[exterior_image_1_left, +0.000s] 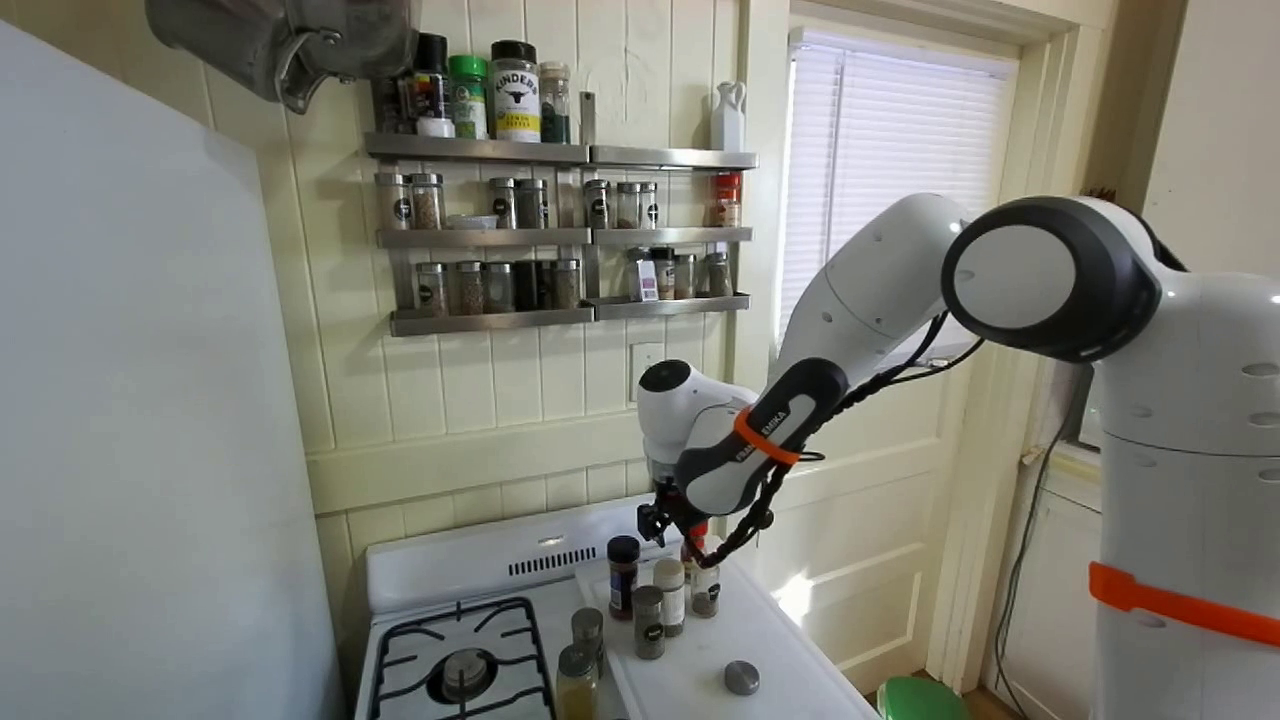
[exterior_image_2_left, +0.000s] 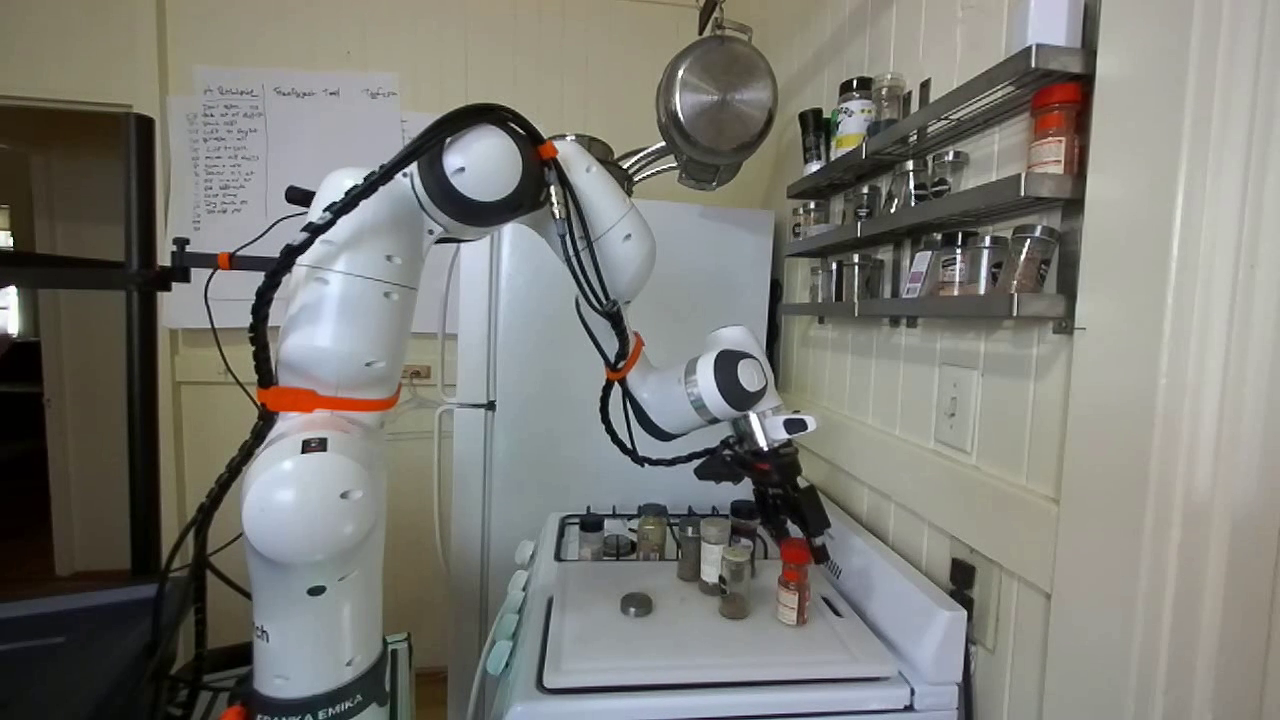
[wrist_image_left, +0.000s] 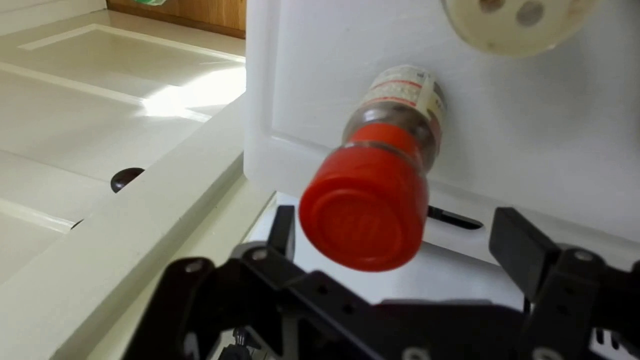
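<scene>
A spice bottle with a red cap (wrist_image_left: 363, 210) stands on the white stove cover. In the wrist view its cap lies between my two widely spread fingers, with a gap on each side. My gripper is open and holds nothing. From the second exterior view, the gripper (exterior_image_2_left: 792, 528) hangs tilted just above and behind the red-capped bottle (exterior_image_2_left: 793, 588), close to the stove's back panel. The first exterior view shows the red-capped bottle (exterior_image_1_left: 692, 546) only in part, behind the arm's cables and other jars.
Close to the red-capped bottle stand a clear jar (exterior_image_2_left: 733, 588), a white-labelled jar (exterior_image_2_left: 711, 558) and a dark-capped bottle (exterior_image_1_left: 623, 576). A loose round lid (exterior_image_2_left: 636, 605) lies on the cover (exterior_image_2_left: 588, 648). Spice shelves (exterior_image_1_left: 492, 318) hang above. The cover's front is mostly clear.
</scene>
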